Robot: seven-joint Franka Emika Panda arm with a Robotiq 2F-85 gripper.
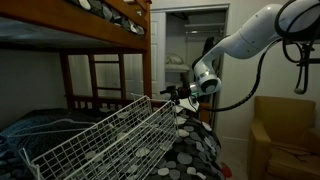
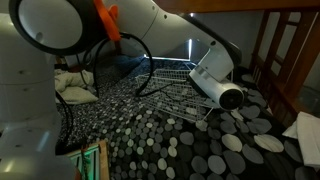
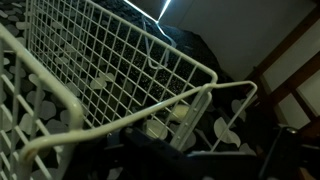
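A white wire basket (image 1: 112, 142) rests on the dark, dotted bedding. My gripper (image 1: 182, 92) is at the basket's far right end, close to its upper rim; its fingers are small and dark here. In the wrist view the basket's wire wall (image 3: 122, 62) fills the left and middle, and its rim runs close to the gripper, whose dark parts line the bottom edge. The fingers stand open. Whether the rim wire lies between the fingers or just beyond them, I cannot tell. From the other side, the arm's white wrist (image 2: 225, 92) hides the gripper.
Patterned bedding (image 2: 160, 150) spreads under the basket. Wooden bunk bed posts (image 1: 147, 50) and rails stand close behind the gripper. A tan armchair (image 1: 284, 135) is at the right, and a white cloth (image 2: 306, 130) lies at the bed's edge.
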